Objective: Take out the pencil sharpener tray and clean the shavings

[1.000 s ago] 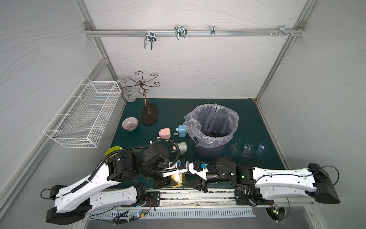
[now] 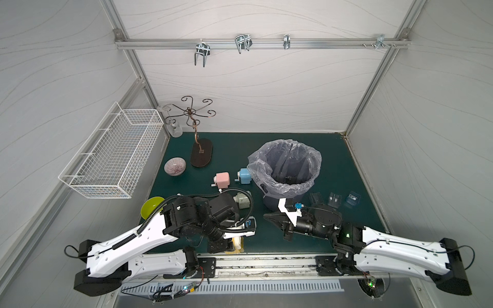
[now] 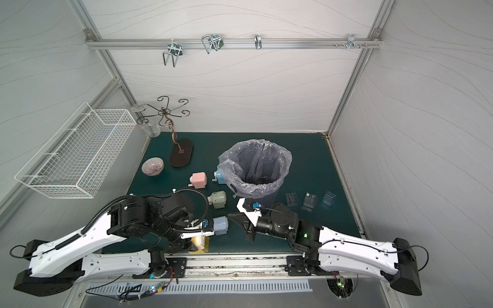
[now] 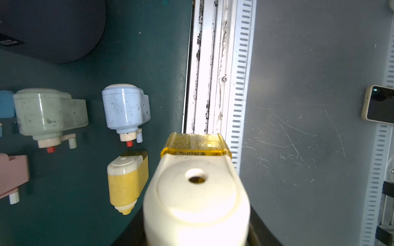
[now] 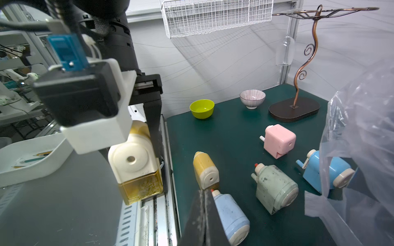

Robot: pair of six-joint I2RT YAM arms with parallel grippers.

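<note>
My left gripper is shut on a yellow and cream sharpener [image 4: 197,201], whose clear amber tray [image 5: 141,186] shows shavings inside, held low over the table's front edge. My right gripper is shut with nothing between its fingers, to the right of it. A lined bin [image 2: 285,154] stands behind the right gripper. Other sharpeners stand on the green table: yellow [image 4: 127,180], light blue [image 4: 125,106], grey-green [image 4: 49,114], pink [image 5: 279,141] and blue [image 5: 324,172].
Several clear trays [image 2: 333,200] lie right of the bin. A green bowl [image 5: 202,108], patterned bowl [image 2: 174,165] and metal stand [image 2: 201,151] occupy the left side, below a wire basket [image 2: 110,154].
My right gripper has moved up and right, away from the held sharpener towards the bin's front. The left arm has shifted slightly.
</note>
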